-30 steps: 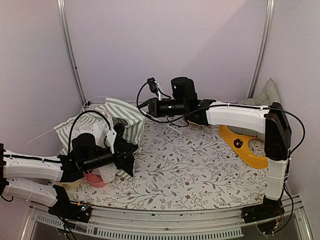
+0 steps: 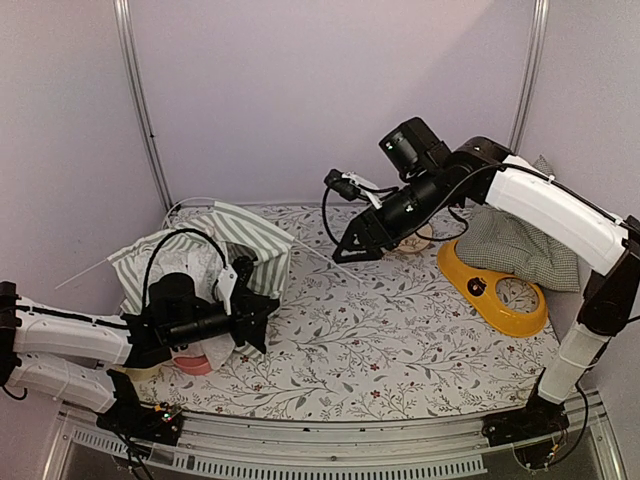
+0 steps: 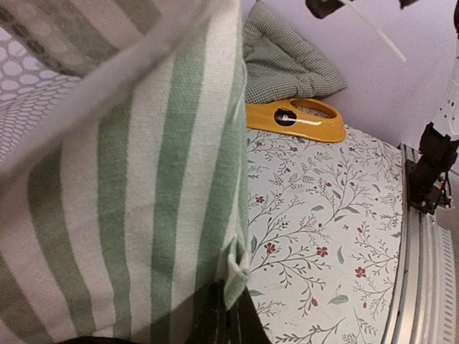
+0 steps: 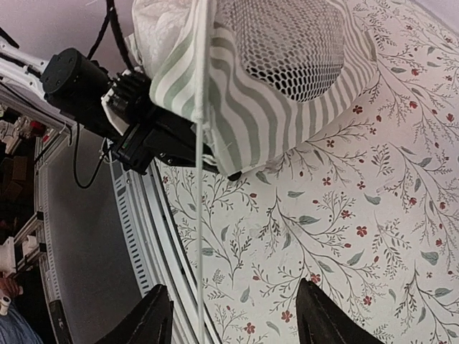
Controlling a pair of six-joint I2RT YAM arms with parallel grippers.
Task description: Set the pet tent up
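Observation:
The striped tent fabric (image 2: 245,225) with mesh panel (image 4: 287,50) lies bunched at the left of the table, a thin white pole (image 2: 325,256) sticking out to the right. My left gripper (image 2: 255,320) is shut on a pinched fold of the striped fabric (image 3: 179,165) at its near right edge. My right gripper (image 2: 355,250) is raised over the mid table, open; from its view (image 4: 237,315) the pole runs between the fingers' line of sight, with nothing visibly gripped.
A yellow bowl holder (image 2: 520,320) and grey checked cushion (image 2: 520,250) sit at the right. A round wooden board (image 2: 415,245) lies at the back, partly hidden. The middle and front of the table are clear.
My right gripper has moved away from the fabric and toward the front, over the pole's end. The left gripper has barely moved.

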